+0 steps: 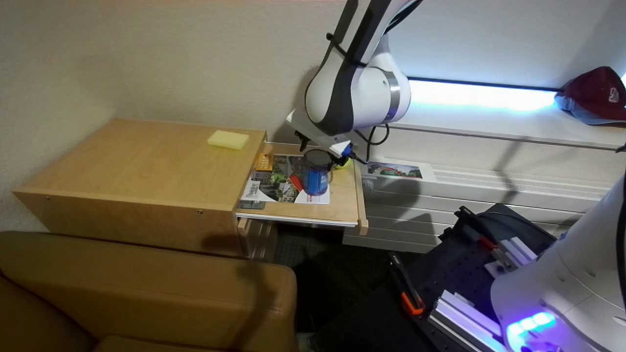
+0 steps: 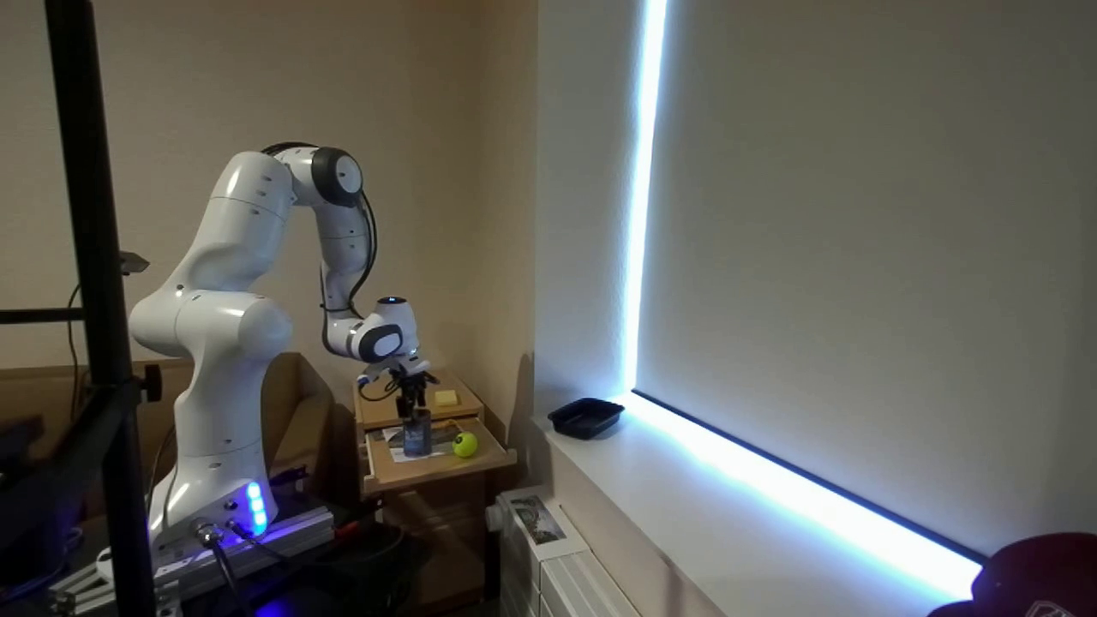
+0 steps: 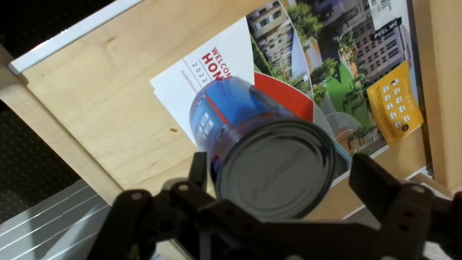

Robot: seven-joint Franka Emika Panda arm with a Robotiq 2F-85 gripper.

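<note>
A dark-lidded can with a blue label (image 1: 315,181) stands upright on papers in the pulled-out drawer (image 1: 343,206). My gripper is open, its fingers on either side of the can's top in the wrist view. The left finger (image 3: 198,169) appears close to the can's edge, while a gap shows between the lid and the right finger. Whether either finger touches the can cannot be told. In exterior view 2 the gripper points down from above at the can (image 2: 416,437).
A yellow-green ball (image 2: 464,444) lies in the drawer near the can. Printed papers (image 3: 299,47) and an orange card (image 3: 395,104) lie there too. On the cabinet top is a yellow sponge (image 1: 228,140). A black tray (image 2: 586,417) and a cap (image 1: 597,94) sit on the windowsill.
</note>
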